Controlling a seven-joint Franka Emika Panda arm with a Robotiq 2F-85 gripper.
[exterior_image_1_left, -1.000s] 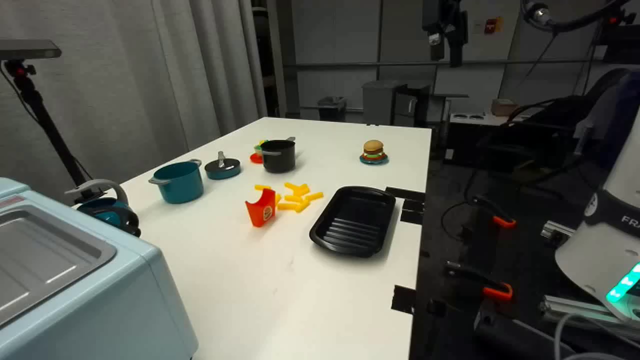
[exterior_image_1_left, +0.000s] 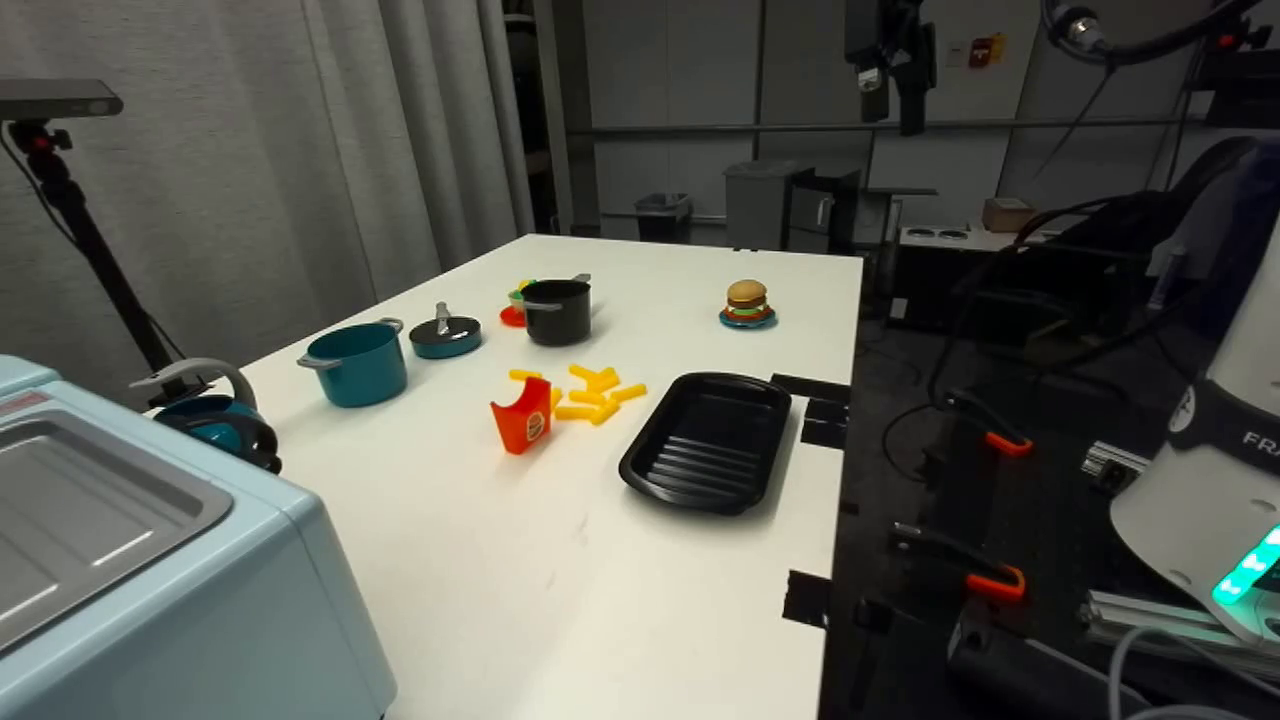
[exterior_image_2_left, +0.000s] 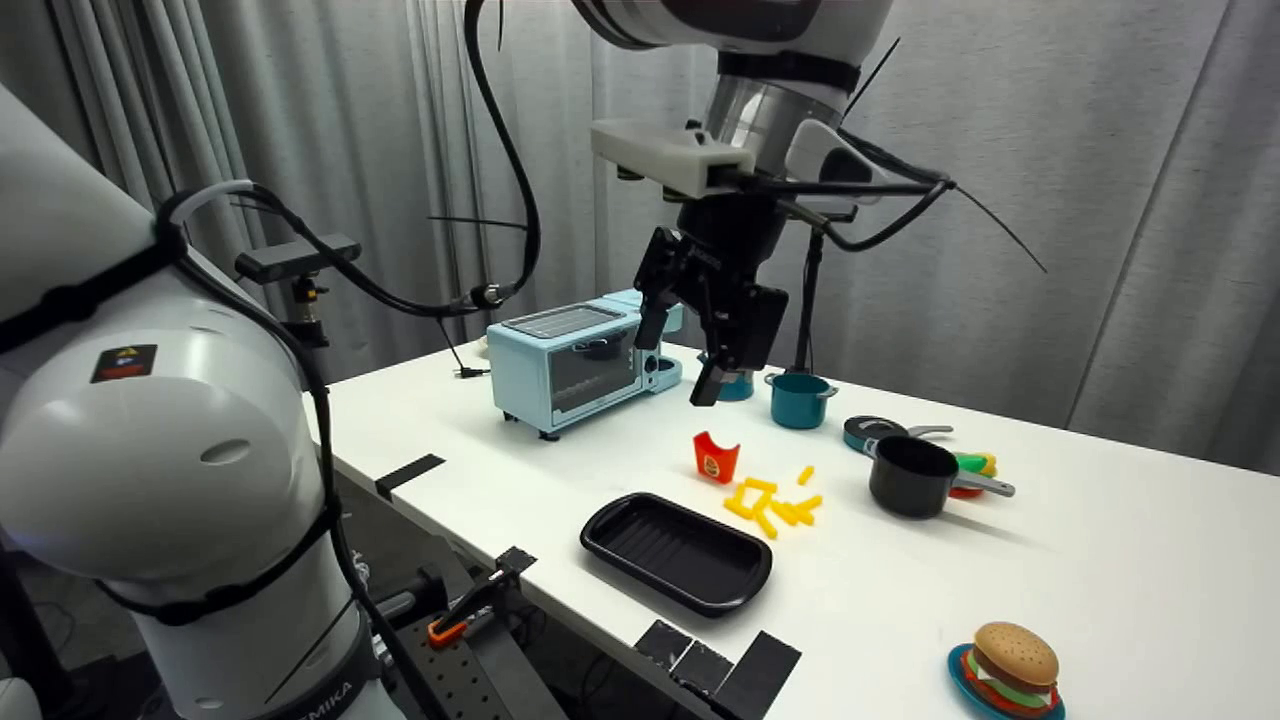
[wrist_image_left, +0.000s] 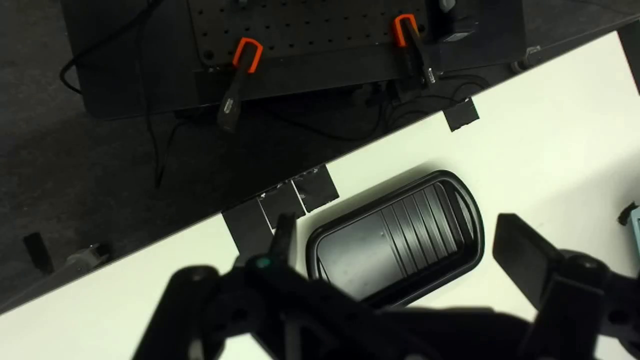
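Observation:
High over the table, my gripper (exterior_image_2_left: 704, 374) stands open, its two fingers wide apart and the gap between them empty. The wrist view shows the black tray (wrist_image_left: 384, 237) on the white table below, partly covered by the gripper's body. In exterior view 2 the same tray (exterior_image_2_left: 672, 552) lies near the table's edge, empty. Behind it a red fries box (exterior_image_2_left: 716, 461) stands upright with an emblem on its front. Several yellow fries (exterior_image_2_left: 768, 504) are scattered on the table beside the box. A toy burger (exterior_image_2_left: 1014, 662) sits on a blue plate at the front right.
A light blue toaster oven (exterior_image_2_left: 564, 372) stands at the back left. A teal pot (exterior_image_2_left: 799, 401), a small pan (exterior_image_2_left: 872, 430) and a black pot (exterior_image_2_left: 914, 482) line the far side. Bare table lies around the burger.

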